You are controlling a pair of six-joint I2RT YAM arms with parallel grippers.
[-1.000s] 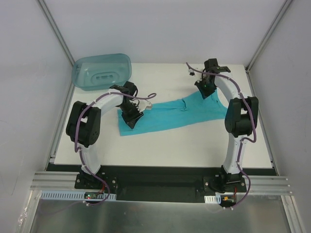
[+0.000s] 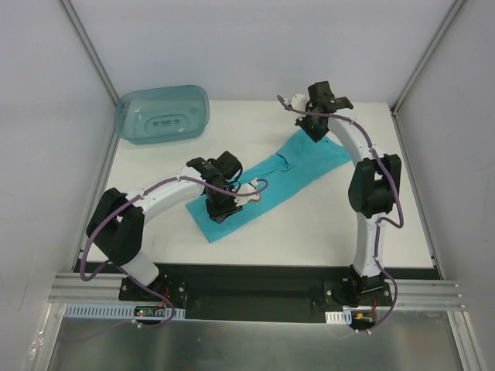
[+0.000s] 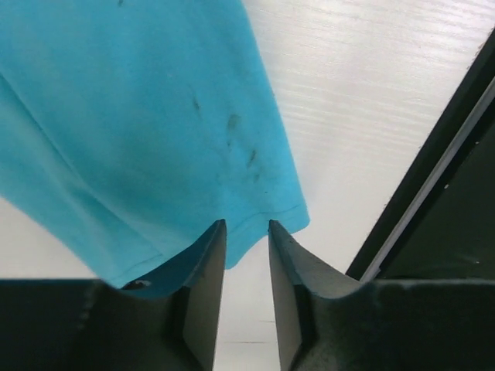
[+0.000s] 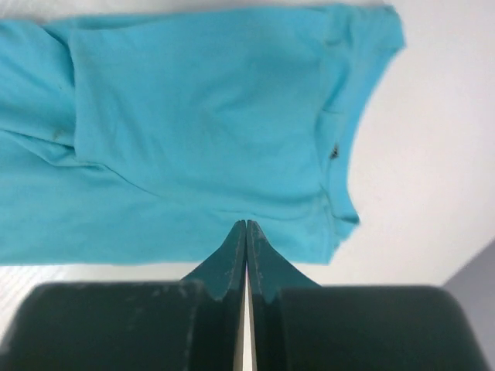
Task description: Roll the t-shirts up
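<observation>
One turquoise t-shirt [image 2: 267, 189] lies diagonally across the white table, folded into a long band with its left end nearer the front. Over that left end is my left gripper [image 2: 220, 218]; in the left wrist view its fingers [image 3: 207, 267] stand a little apart near a corner of the cloth [image 3: 178, 131], nothing gripped between them. My right gripper [image 2: 315, 137] is at the shirt's far right end. Seen from the right wrist, its fingertips [image 4: 238, 241] are shut together over the cloth's edge [image 4: 209, 116], with no fabric visible between them. Dark spots mark the cloth under the left wrist.
An empty teal bin [image 2: 161, 137] stands at the back left of the table. Bare tabletop lies in front of the shirt and at the back middle. A dark gap runs along the front edge.
The shirt has swung from nearly level to a steeper diagonal, its left end coming toward the front. My left gripper moved frontward and slightly right; the right one shifted left and farther back.
</observation>
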